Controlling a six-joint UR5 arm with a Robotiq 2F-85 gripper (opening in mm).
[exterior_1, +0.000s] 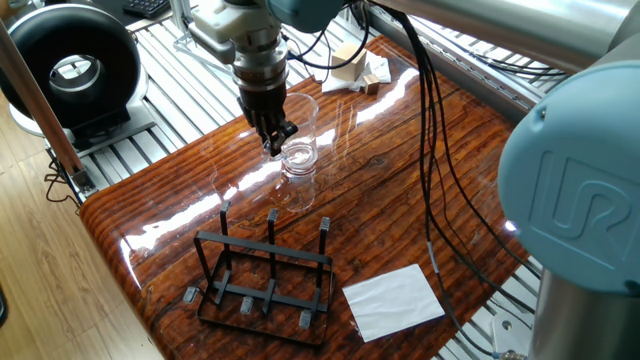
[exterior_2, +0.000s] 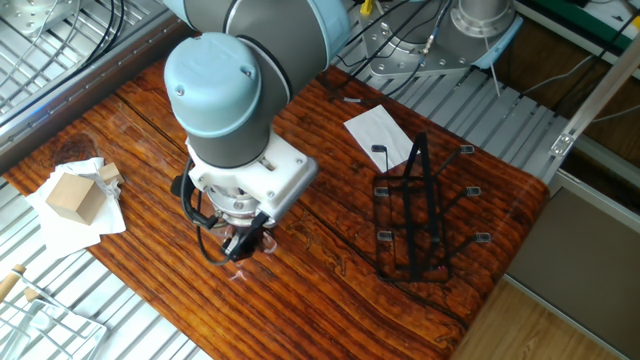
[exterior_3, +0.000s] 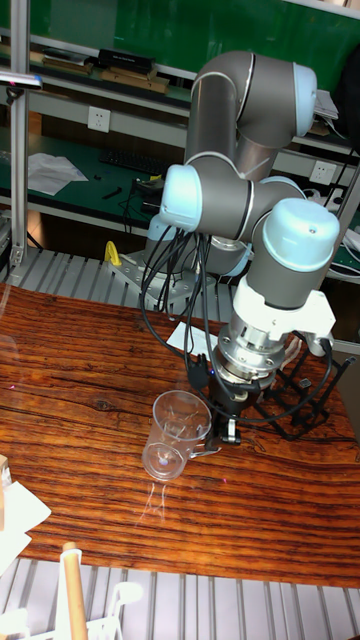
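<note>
A clear plastic cup (exterior_1: 299, 154) stands roughly upright over the far part of the wooden table, its see-through wall hard to make out. My gripper (exterior_1: 277, 140) points downward right at the cup's side and overlaps its edge in exterior view 1. From exterior view 3, the black gripper (exterior_3: 222, 439) is just to the right of the cup (exterior_3: 178, 427), close against its wall. Whether the fingers pinch that wall or only sit beside it cannot be told. The arm largely hides gripper and cup in exterior view 2.
A black metal rack (exterior_1: 265, 280) with upright prongs occupies the near left of the table, and a white sheet (exterior_1: 393, 302) lies beside it. Wooden blocks (exterior_2: 77, 198) rest on white paper at another edge. Cables (exterior_1: 428, 150) hang from the arm.
</note>
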